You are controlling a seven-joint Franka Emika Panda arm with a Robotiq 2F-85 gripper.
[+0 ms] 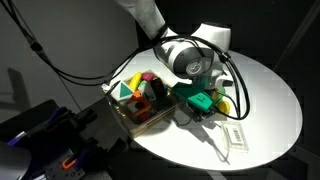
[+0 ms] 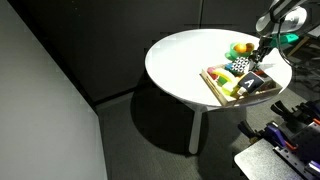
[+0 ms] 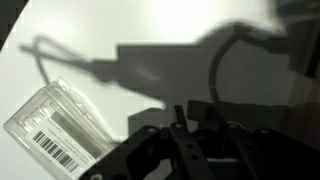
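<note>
My gripper shows as dark shapes along the bottom of the wrist view, open, with nothing visible between its fingers. In the first exterior view the gripper [image 1: 199, 114] hangs over the white table, just right of a wooden box [image 1: 158, 121] of colourful items. A clear plastic case [image 3: 62, 130] with a barcode label lies to the left in the wrist view. That same flat case [image 1: 235, 136] rests on the table to the right of the gripper. The arm's shadow falls across the bare tabletop.
A yellow round object [image 1: 224, 106] sits partly hidden behind the arm. From the second exterior view, an orange object [image 2: 240, 48] stands beyond the wooden box [image 2: 206, 86]. The white table's [image 2: 175, 55] left part is clear. Dark cables loop around the arm.
</note>
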